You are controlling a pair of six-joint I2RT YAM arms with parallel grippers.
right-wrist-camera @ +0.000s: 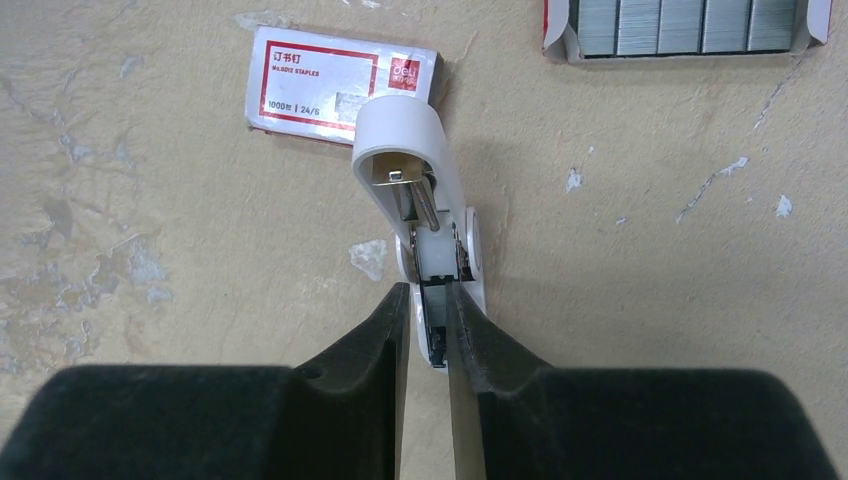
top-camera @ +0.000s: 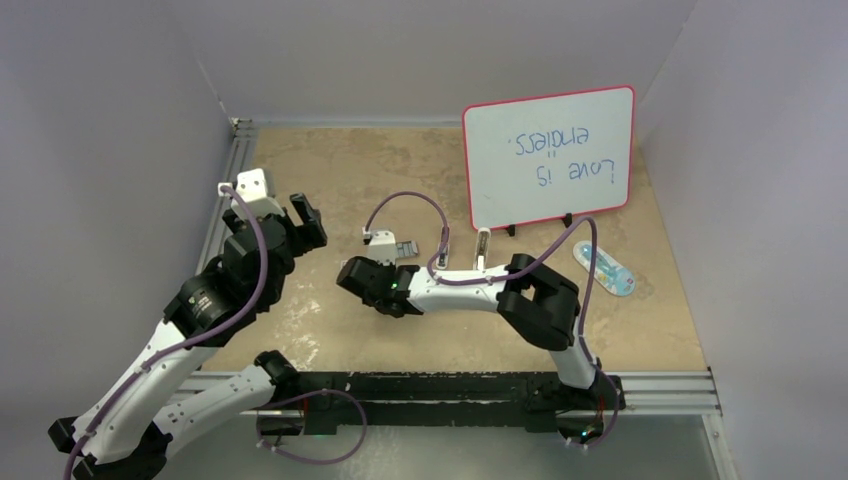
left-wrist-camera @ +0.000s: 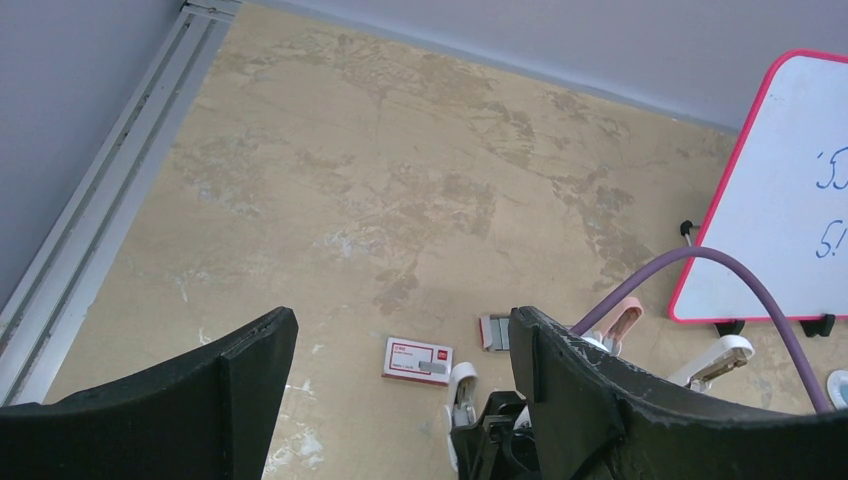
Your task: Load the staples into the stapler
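An open white stapler (right-wrist-camera: 405,130) stands with its top raised in the right wrist view, its base channel running toward me. Over the rear of that channel is my right gripper, pointing down and nearly shut above a small grey staple strip (right-wrist-camera: 437,303), which lies in the channel and is partly hidden. Whether the strip rests fully in the channel I cannot tell. My left gripper is open and empty, held up at the left of the table. A closed staple box (right-wrist-camera: 310,85) lies just beyond the stapler.
An open box of staple strips (right-wrist-camera: 690,35) lies near the stapler. A pink stapler (left-wrist-camera: 622,318) and another white one (left-wrist-camera: 722,355) stand to the right. The whiteboard (top-camera: 550,155) leans at back right; a blue-patterned item (top-camera: 604,268) lies before it. The table's left side is clear.
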